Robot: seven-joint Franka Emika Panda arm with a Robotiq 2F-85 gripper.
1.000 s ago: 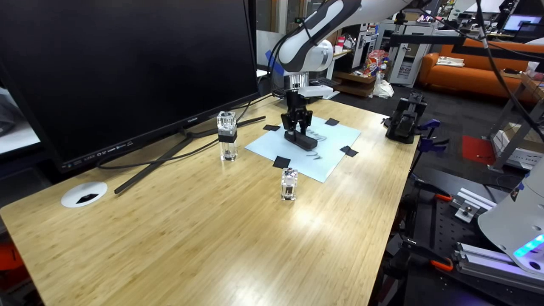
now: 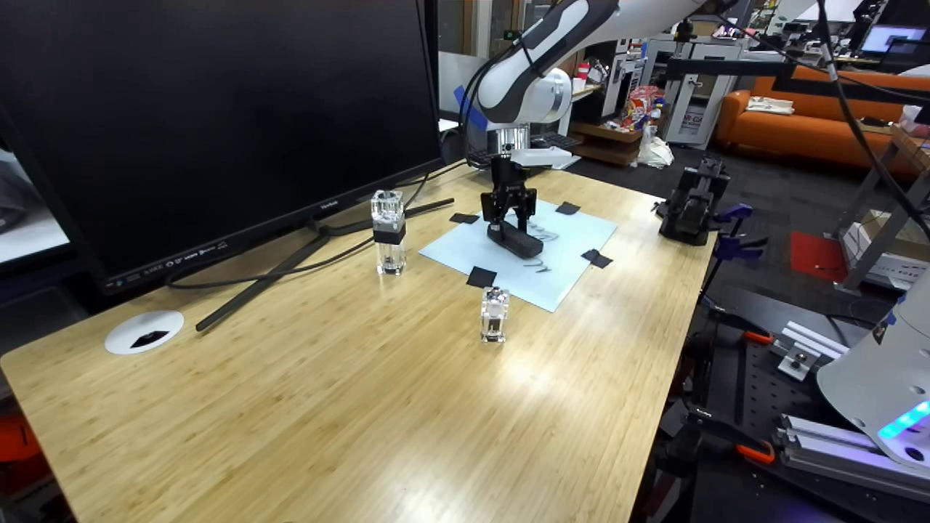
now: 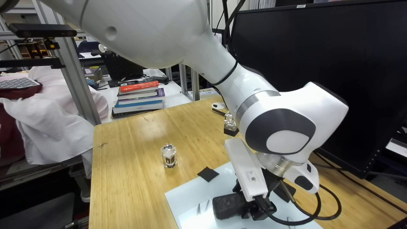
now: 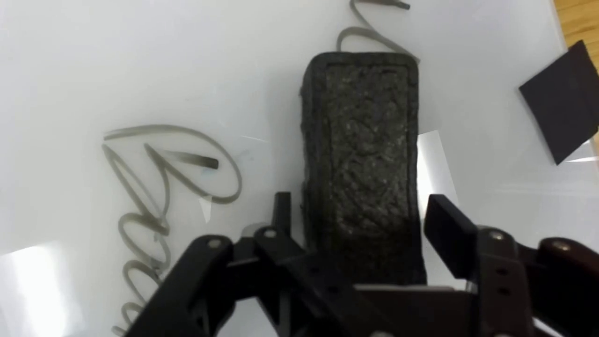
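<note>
A black eraser (image 2: 516,240) lies on a pale blue-white sheet (image 2: 567,228) taped to the table, with dark pen scribbles on it. My gripper (image 2: 509,221) is low over the eraser's far end, one finger on each side. From the wrist, the eraser (image 4: 368,146) runs upward out of the space within my gripper. A narrow gap shows beside the left finger (image 4: 282,210); the right finger (image 4: 449,233) stands very near the other side. The fingers are part open. In the second exterior view the arm partly covers the eraser (image 3: 229,206).
Two clear, glass-like containers stand on the table: a short one (image 2: 494,314) in front of the sheet and a taller one (image 2: 389,231) by the monitor (image 2: 218,113). Black tape (image 2: 481,276) marks the middle of the sheet's sides. The near table is otherwise clear.
The fingers look slightly farther apart than a second ago. The eraser and the arm have shifted very slightly to the right; the rest is unchanged.
</note>
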